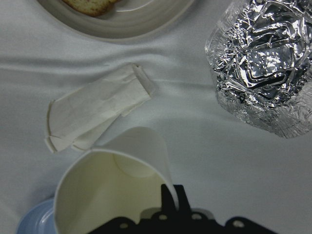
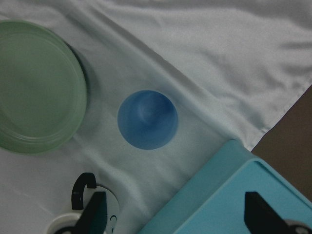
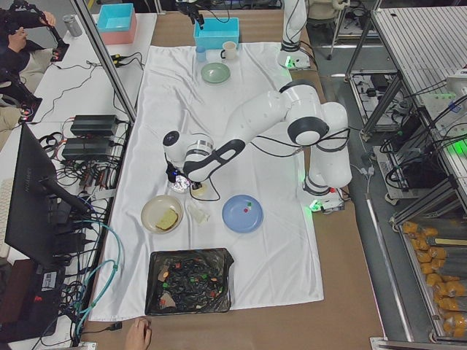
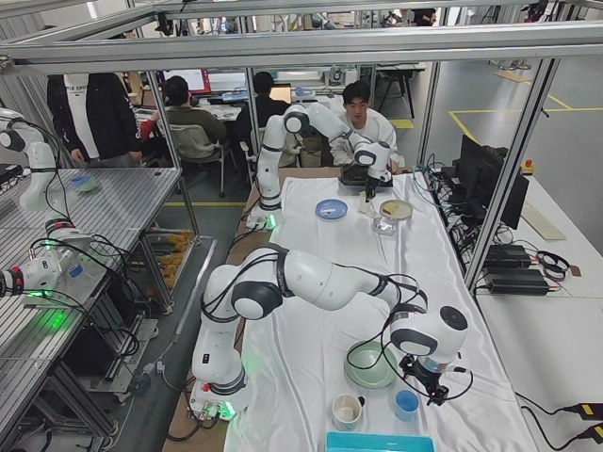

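My left gripper is low over the cloth with a white paper cup (image 1: 107, 190) at its fingers; one finger appears inside the rim, the fingers closed on it. A crumpled foil piece (image 1: 263, 58), a folded napkin (image 1: 97, 109) and a beige plate (image 1: 126, 29) with bread (image 1: 90, 6) are around it. A blue plate (image 3: 242, 222) sits to the side. My right gripper stands open with nothing between its fingers, above a blue cup (image 2: 147, 119), green plate (image 2: 34, 87), mug (image 2: 102, 209) and turquoise bin (image 2: 224, 195).
A black lined tray (image 3: 188, 281) with scraps is at the near end of the white cloth (image 3: 284, 270). The cloth's middle is mostly clear. A monitor and cables line one side; a person sits beyond the far end in the right camera view.
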